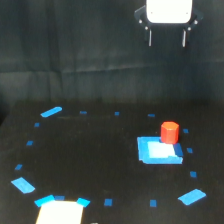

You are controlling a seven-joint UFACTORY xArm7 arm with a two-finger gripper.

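Observation:
High at the top right of the camera view hangs my gripper (167, 40), a white body with two thin fingers spread wide apart. It is open, and only the dark backdrop shows between the fingers. Well below it, an orange-red block (169, 132) stands upright at the back right part of a blue-bordered square (146, 153) with a white middle. A wide gap separates the fingers from the block. At the lower left, a cream-coloured object (60, 213) is cut off by the bottom edge of the view, so I cannot tell what it is.
Small blue marks are scattered over the black table, with longer blue strips at the back left (51, 112), left (23, 185) and right (191, 197). The table's middle is clear. A dark curtain (70, 60) hangs behind.

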